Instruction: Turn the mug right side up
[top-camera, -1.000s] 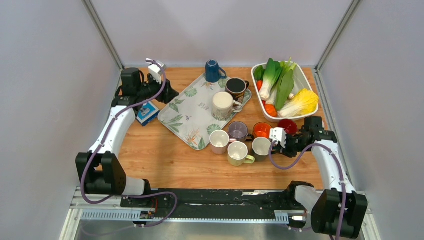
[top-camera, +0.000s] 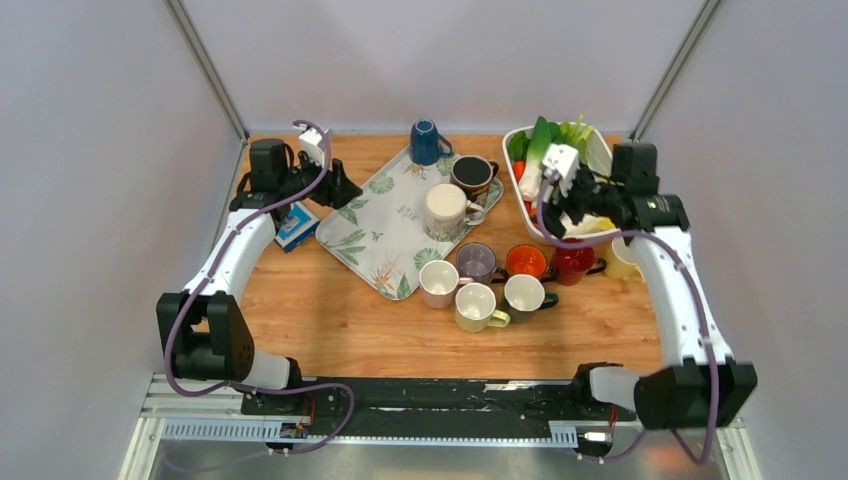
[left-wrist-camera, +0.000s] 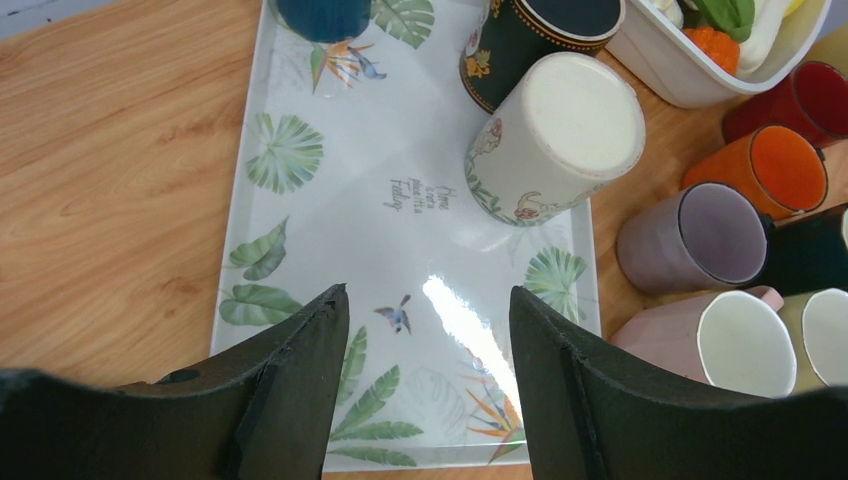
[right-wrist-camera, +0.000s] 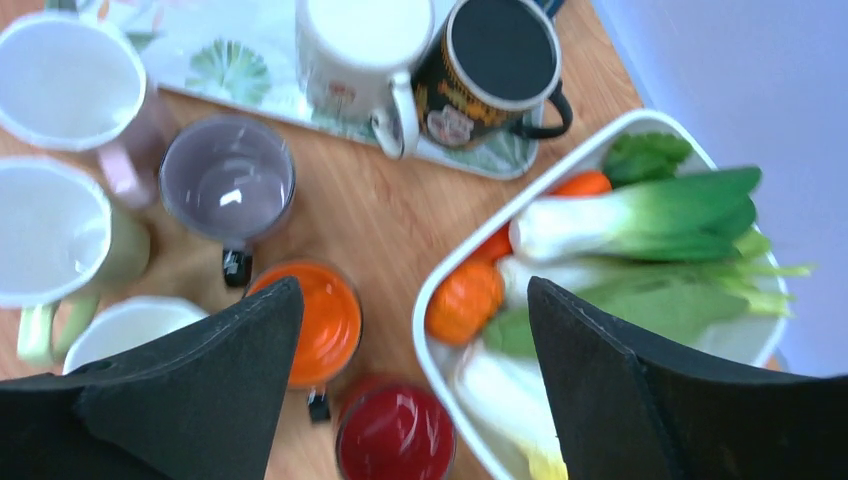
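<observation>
On the patterned tray (top-camera: 385, 235) a white mug (top-camera: 443, 212) stands upside down, its flat pale base (left-wrist-camera: 585, 112) facing up and its handle (right-wrist-camera: 398, 115) to the right. Behind it are a black mug (top-camera: 473, 178) with gold trim and a blue mug (top-camera: 424, 142), which tapers upward with its base on top. Whether the black mug's dark top is base or inside, I cannot tell. My left gripper is open over the tray's left part, empty. Open and empty too, my right gripper is above the vegetable basket's near-left side and the red mug.
A white basket (top-camera: 514, 190) of vegetables stands at the back right. Several upright mugs crowd the front, among them a pink mug (top-camera: 439, 284), purple mug (top-camera: 477, 262) and orange mug (top-camera: 526, 262). A blue box (top-camera: 296, 228) lies under the left arm. The front-left table is bare.
My right arm has swung from the table's front right to the back, and its gripper now covers part of the basket. The left arm has barely moved; the mugs on the tray stay put.
</observation>
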